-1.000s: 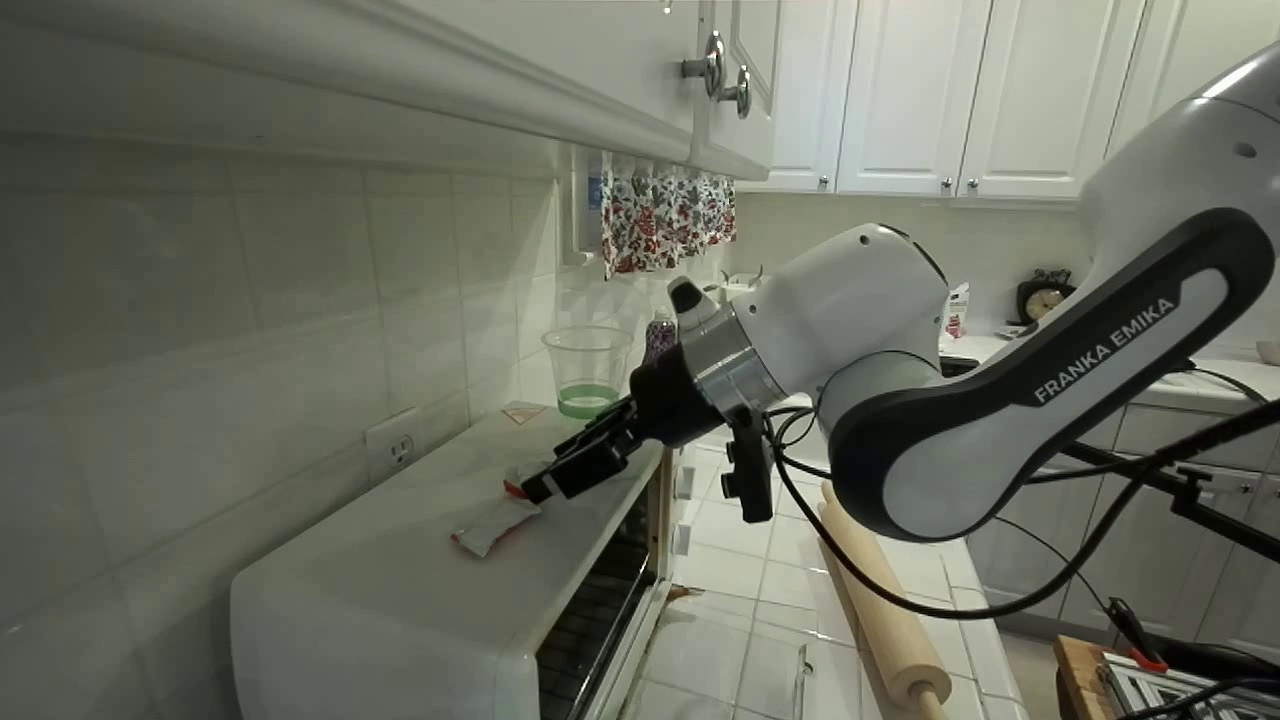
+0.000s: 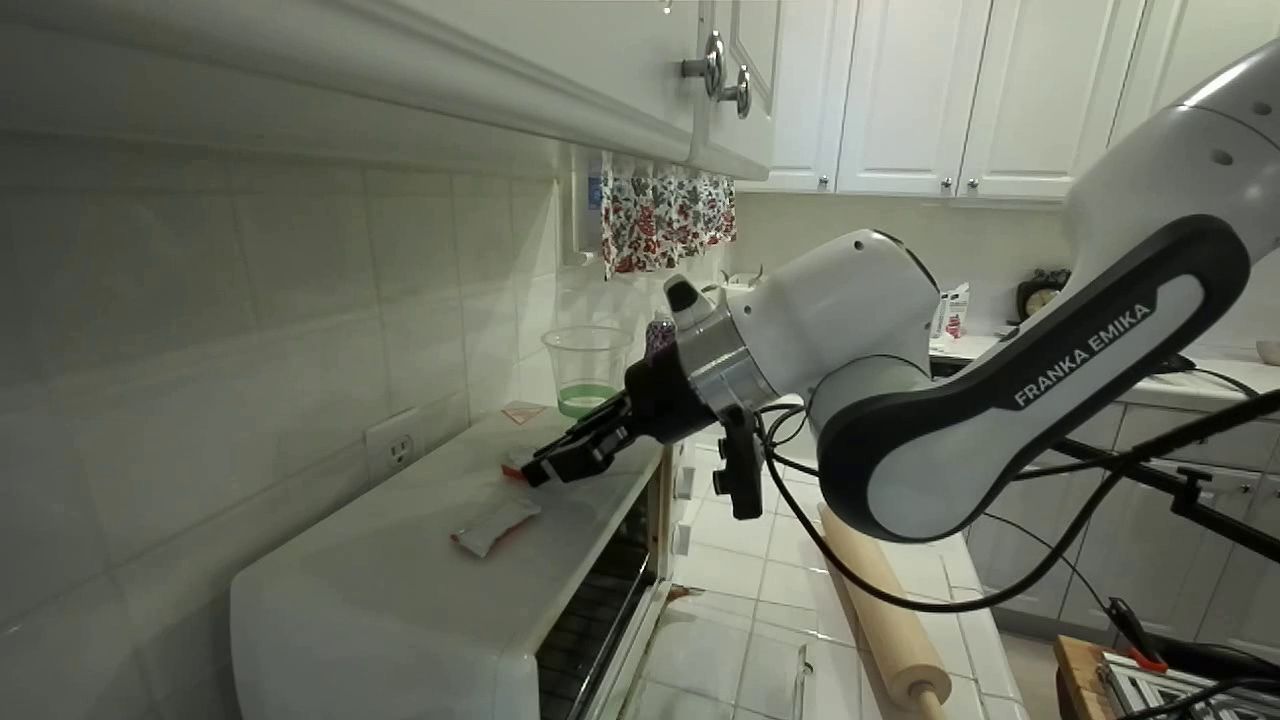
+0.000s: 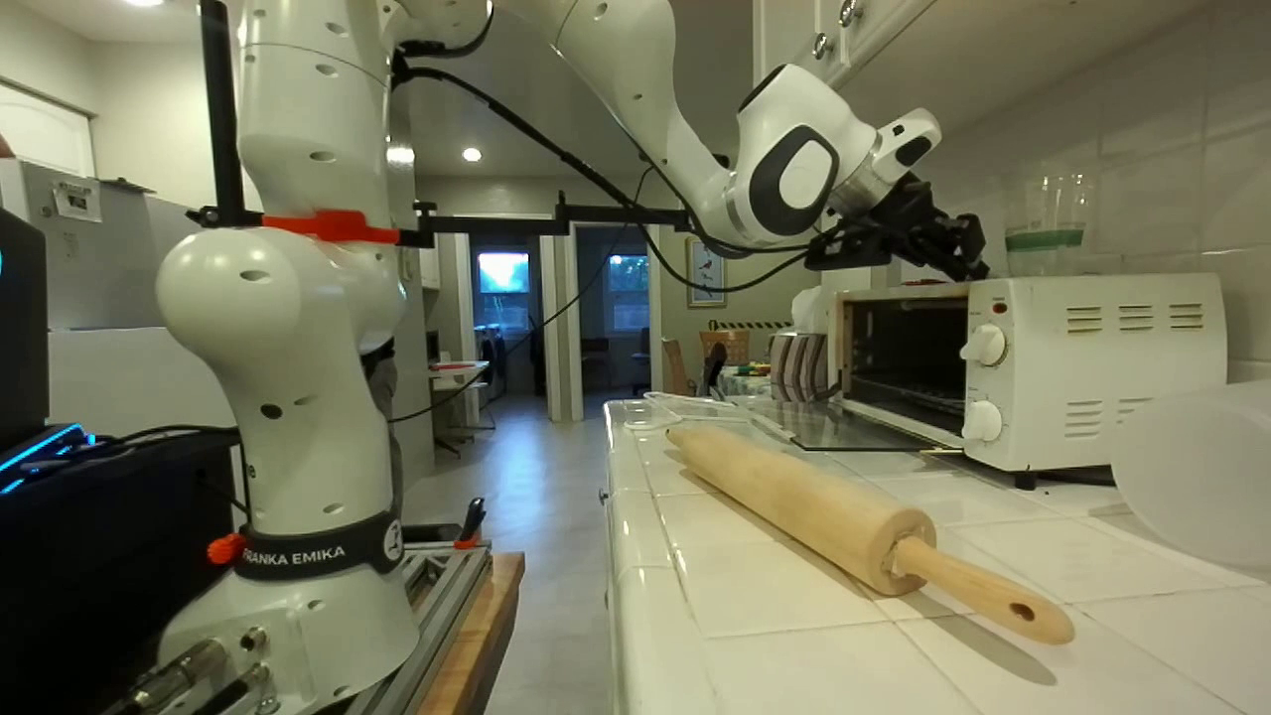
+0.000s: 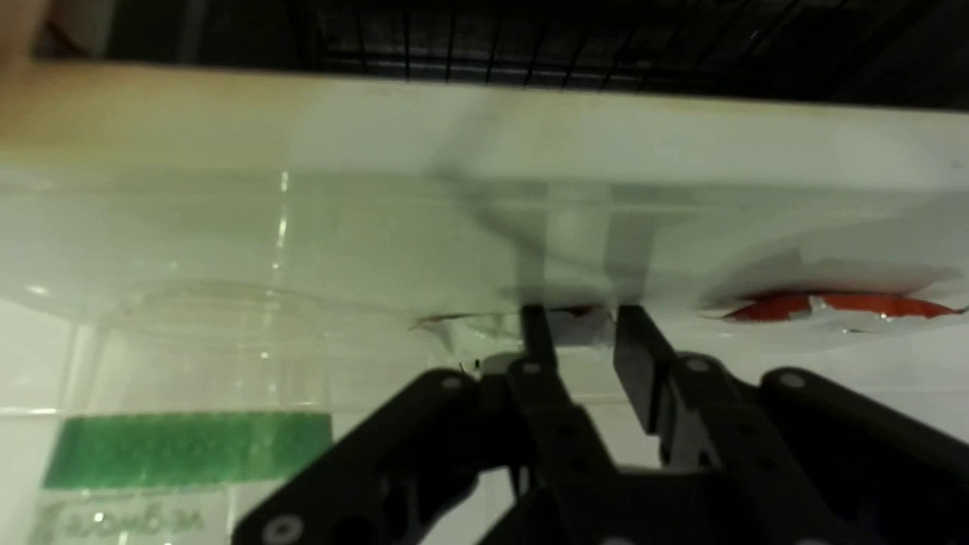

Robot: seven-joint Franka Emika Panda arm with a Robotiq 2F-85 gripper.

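Observation:
On top of the white toaster oven [image 2: 360,600] lies a small white packet with red edges [image 2: 495,528]. Another red-edged packet [image 2: 512,466] is farther along the top, partly covered by my gripper [image 2: 535,473]. In the wrist view my gripper has its fingers a little apart. A packet [image 4: 586,328] shows in the gap between the fingertips and also to their left; whether they touch it, I cannot tell. A separate red and white packet [image 4: 845,307] lies to the right there.
A clear tub with a green band [image 2: 585,372] stands at the oven's far end. The tiled wall [image 2: 300,324] runs along the back, with a cabinet [image 2: 504,60] overhead. The oven door hangs open, and a rolling pin [image 3: 810,500] lies on the counter.
My gripper has shifted slightly toward the wall and away from the near packet, and now covers more of the farther packet. The near packet appears to lie where it was; the farther one has shifted along with my gripper.

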